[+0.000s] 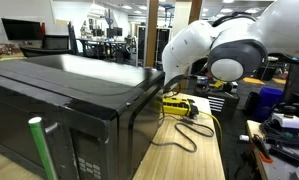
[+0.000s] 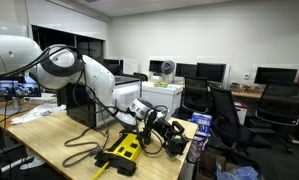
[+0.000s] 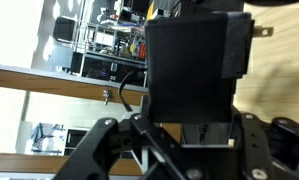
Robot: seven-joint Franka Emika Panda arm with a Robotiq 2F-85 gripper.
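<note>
In the wrist view a black block-like thing with a small metal prong at its end fills the middle, close to the camera. My gripper is shut on it, with black finger parts showing along the lower edge on both sides. What the thing is, I cannot tell. From the second exterior view, the gripper (image 2: pixel 169 135) is a small dark shape at the end of the white arm, low over the right part of the table. The first exterior view shows the white arm (image 1: pixel 214 60), but the gripper is hidden behind a black microwave-like box.
The large black box (image 1: pixel 89 90) stands on the wooden table, with a green pole (image 1: pixel 41 148) at its front. Beside the gripper lies a yellow-and-black device (image 2: pixel 122 150) with loose cables (image 2: pixel 79 155). Office chairs (image 2: pixel 234 115) stand beyond the table. Bare wood shows at the table's front.
</note>
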